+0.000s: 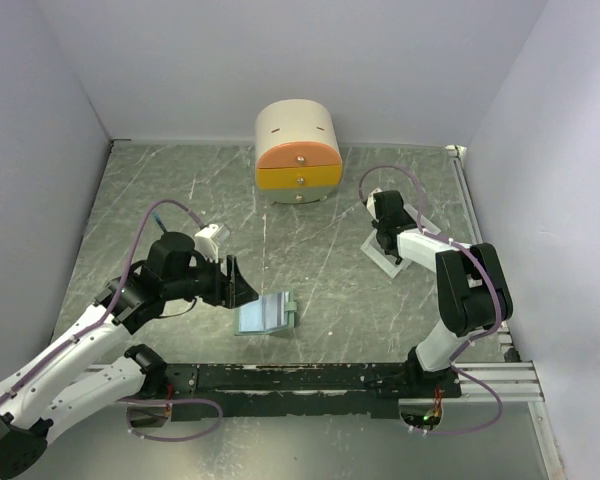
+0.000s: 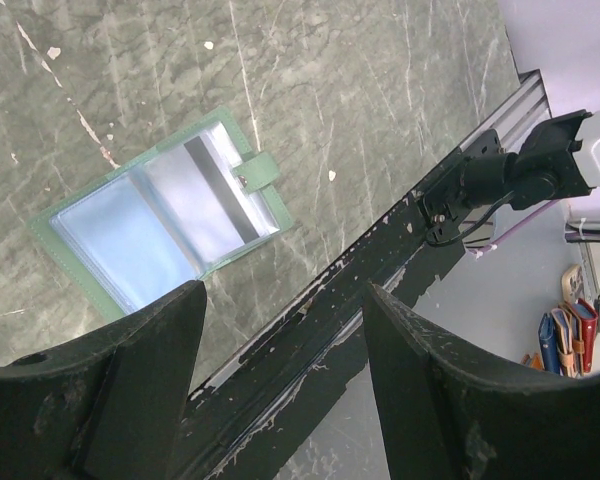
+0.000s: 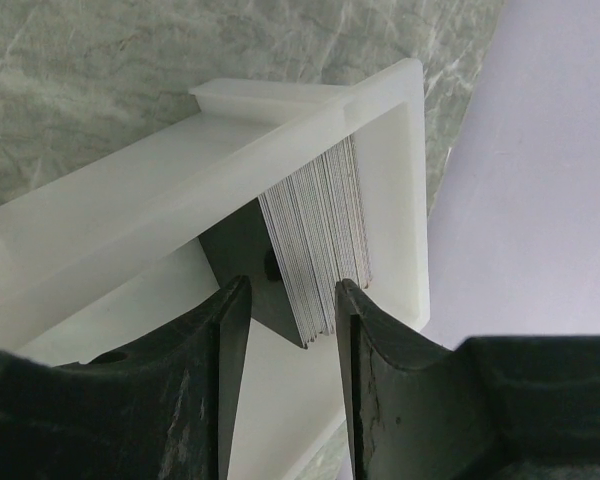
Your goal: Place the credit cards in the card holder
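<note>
A green card holder [image 1: 265, 313] with clear and pale-blue sleeves lies open at the front centre, also under my left wrist camera [image 2: 130, 240]. My left gripper [image 1: 240, 290] hangs open just above and left of it, empty. At the right, my right gripper is part open over a white tray [image 3: 410, 200]; in its wrist view a stack of cards [image 3: 318, 235] stands in the tray beside a dark card or panel [image 3: 240, 255], just beyond the fingertips. Whether the fingers touch any card I cannot tell.
A small cream chest [image 1: 298, 150] with orange, yellow and grey drawers stands at the back centre. The middle and left of the grey marble table [image 1: 320, 260] are clear. Walls bound the table at the back and sides.
</note>
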